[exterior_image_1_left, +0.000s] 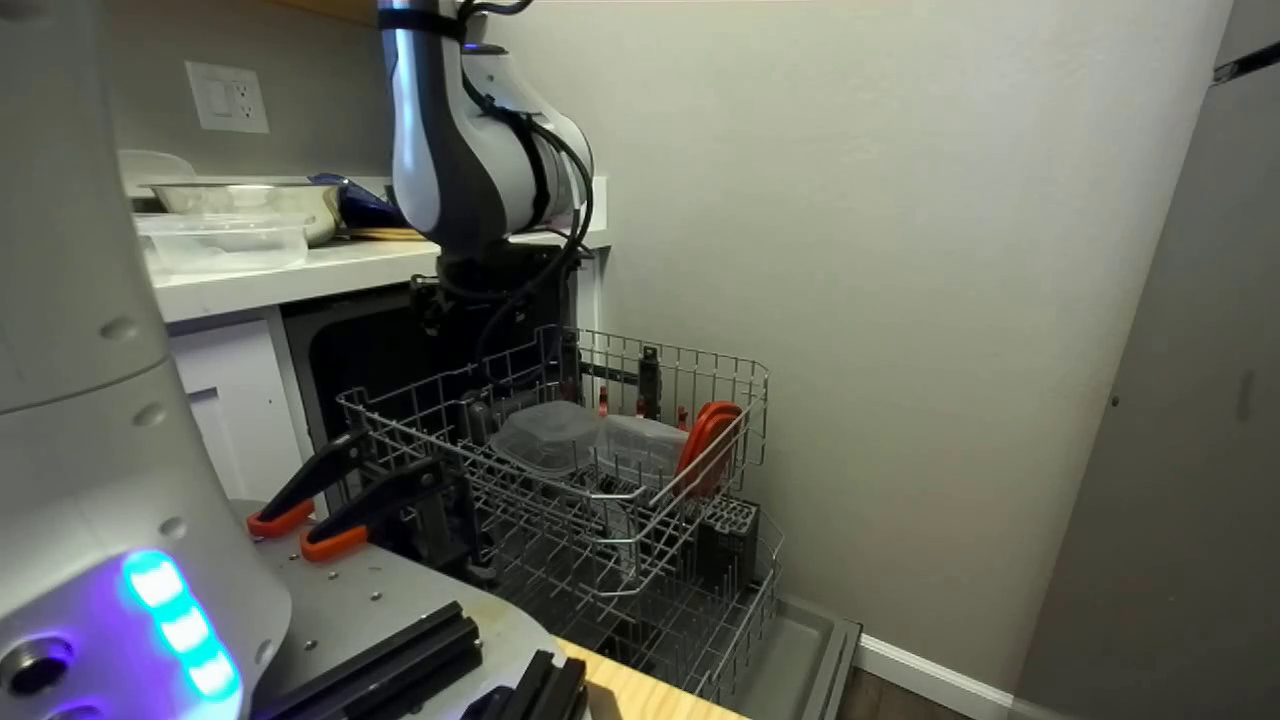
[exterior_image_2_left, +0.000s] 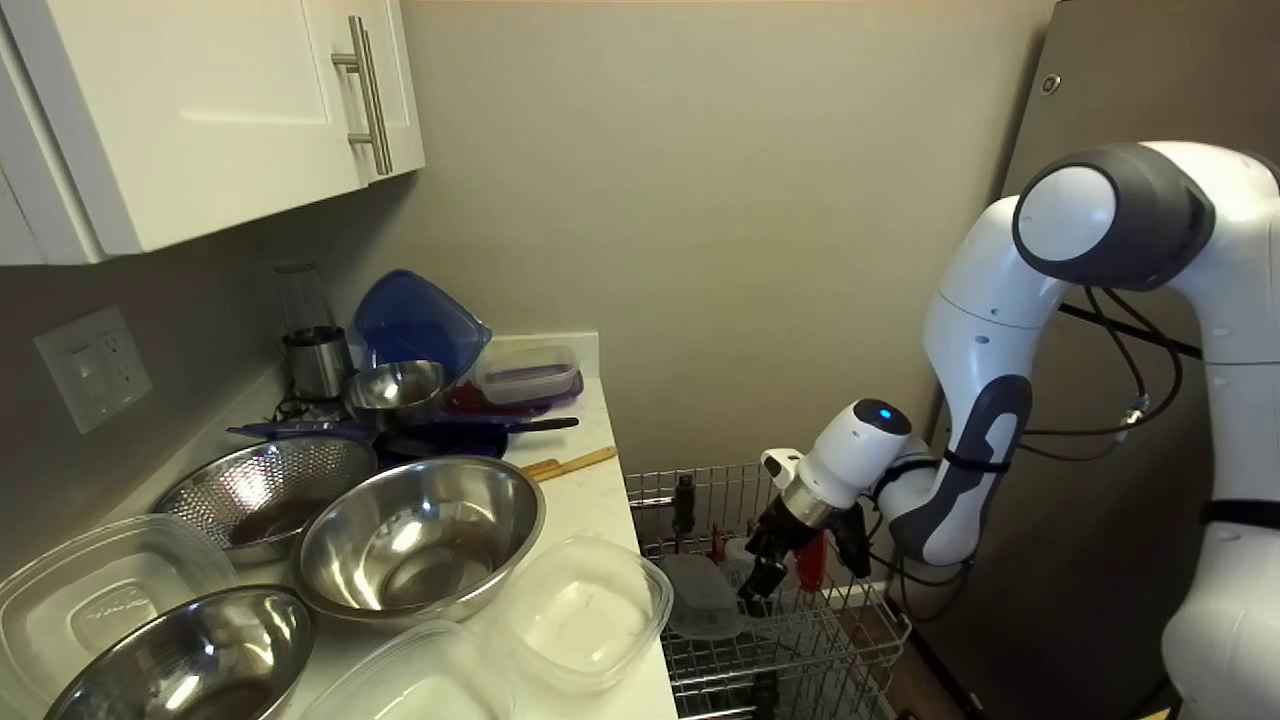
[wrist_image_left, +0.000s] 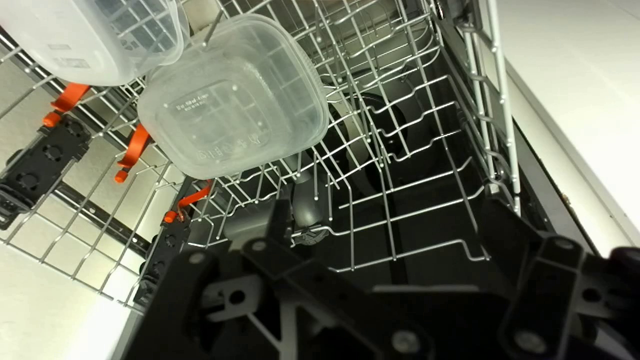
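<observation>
My gripper stands open in the wrist view, its black fingers wide apart and nothing visible between them. Beyond them lies the wire upper rack (wrist_image_left: 396, 198) of a dishwasher. A clear plastic container (wrist_image_left: 234, 102) rests upside down on the tines, ahead and left of the fingers. Another clear container (wrist_image_left: 72, 42) is at the upper left. Exterior view 2 has the gripper (exterior_image_2_left: 768, 576) low over the rack, close to a translucent container (exterior_image_2_left: 702, 596). From exterior view 1 the fingertips cannot be made out behind the arm.
Red items (exterior_image_1_left: 710, 434) stand at the rack's side. Steel bowls (exterior_image_2_left: 420, 540), a colander (exterior_image_2_left: 270, 486) and clear containers (exterior_image_2_left: 582, 612) crowd the counter (exterior_image_2_left: 630, 540). Rack walls (exterior_image_1_left: 720, 360) surround the gripper's space. Part of the rack is bare at the right in the wrist view.
</observation>
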